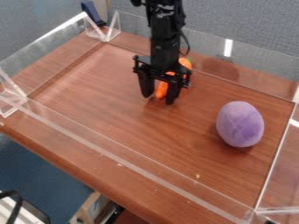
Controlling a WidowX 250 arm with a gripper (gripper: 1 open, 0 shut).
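The black gripper hangs from the top centre, low over the wooden table, around an orange object that shows behind it and between its fingers. The arm hides much of that object. Whether the fingers are closed on it is hard to tell. A lilac, egg-shaped object rests on the table at the right, apart from the gripper.
Clear acrylic walls border the wooden table. The left and front middle of the tabletop are bare. A small dark blue item is outside at the back left.
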